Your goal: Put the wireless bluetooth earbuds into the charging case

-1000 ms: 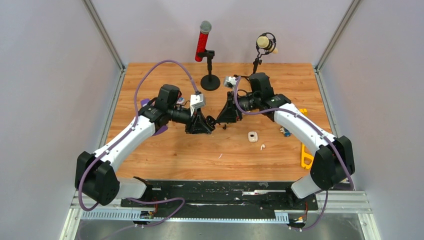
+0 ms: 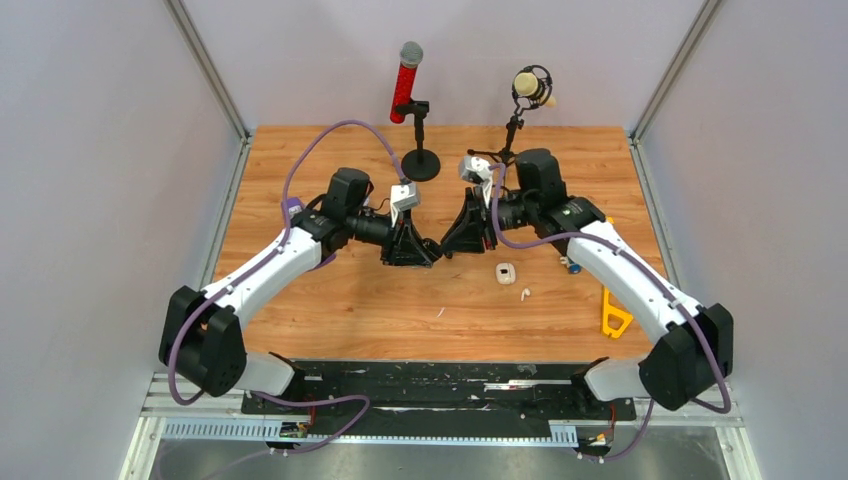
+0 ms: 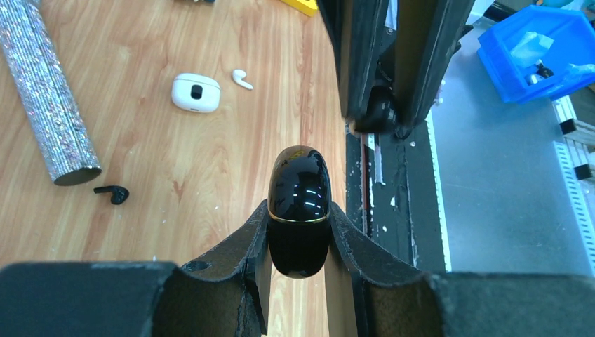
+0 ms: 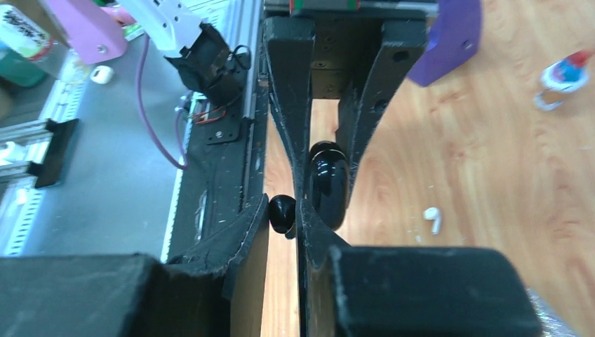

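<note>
My left gripper is shut on a glossy black charging case with a thin gold seam, held above the table. A small black earbud sits between the tips of my right gripper, which is shut on it. In the right wrist view the case appears just right of this earbud; whether they touch cannot be told. Another black earbud lies on the table beside a glittery cylinder. Near the middle of the top view, both grippers are close together.
A white case and a white earbud rest on the table. A red microphone on a stand is at the back, with a second stand to its right. A yellow piece lies at right; the front left table is clear.
Both arms are now slightly farther right, with the left gripper still holding the case.
</note>
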